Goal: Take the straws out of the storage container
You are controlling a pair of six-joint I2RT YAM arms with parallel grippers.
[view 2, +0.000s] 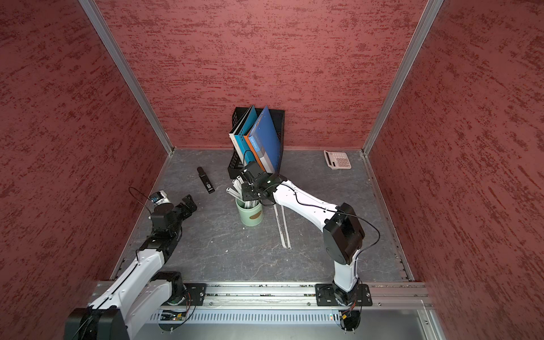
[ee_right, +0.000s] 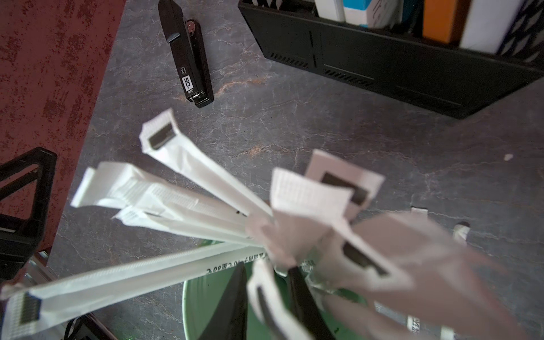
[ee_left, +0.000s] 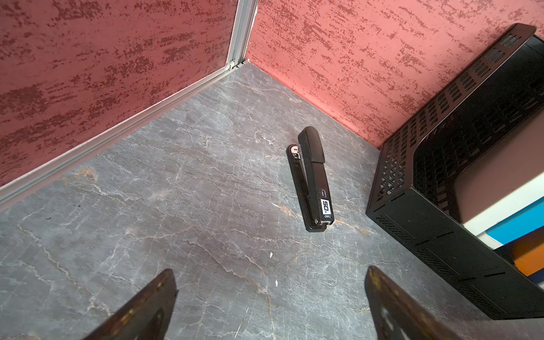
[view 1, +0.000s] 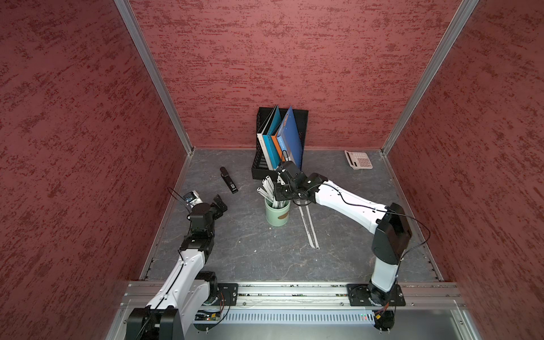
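A pale green container (view 1: 277, 217) stands mid-table, holding several white paper-wrapped straws (ee_right: 204, 170) that fan out over its rim. My right gripper is down among them at the container's mouth, its fingertips either side of a blurred white wrapper; whether it is closed on that is unclear. Two straws (view 1: 308, 226) lie on the table right of the container. My left gripper stands open over the left of the table, nothing between its fingers.
A black stapler (ee_left: 314, 181) lies back left. A black file basket (view 1: 257, 172) with folders stands against the back wall behind the container. A pink calculator (view 1: 358, 160) lies back right. The front left of the table is mostly clear.
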